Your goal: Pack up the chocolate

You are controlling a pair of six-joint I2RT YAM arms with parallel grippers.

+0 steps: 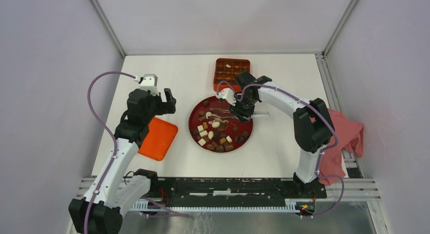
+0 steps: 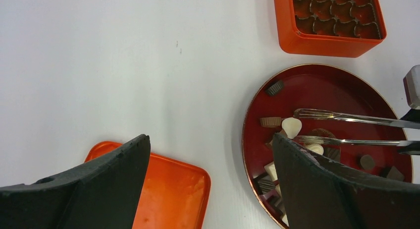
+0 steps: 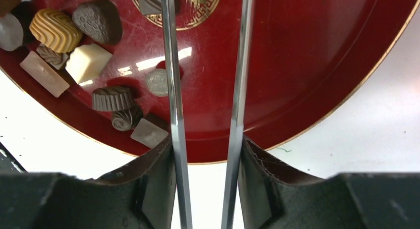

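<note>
Assorted chocolates lie on a round dark red tray [image 1: 194, 130]. The orange box [image 1: 216, 82] behind it has a grid of compartments, with one pale piece in a back one. My right gripper is closed around metal tongs [image 3: 174, 90], whose two arms stand apart between its fingers. In the left wrist view, the tongs' forked tips [image 2: 309, 113] are spread, with a white heart-shaped chocolate [image 2: 291, 127] at the gap between them. The right wrist view cuts off these tips. My left gripper hangs open and empty, left of the tray.
An orange lid-like tray [image 1: 161, 139] lies partly under the left arm. A pink cloth [image 1: 350, 135] is crumpled at the right edge. White table [image 1: 223, 165] is clear in front of the round tray and at the back left.
</note>
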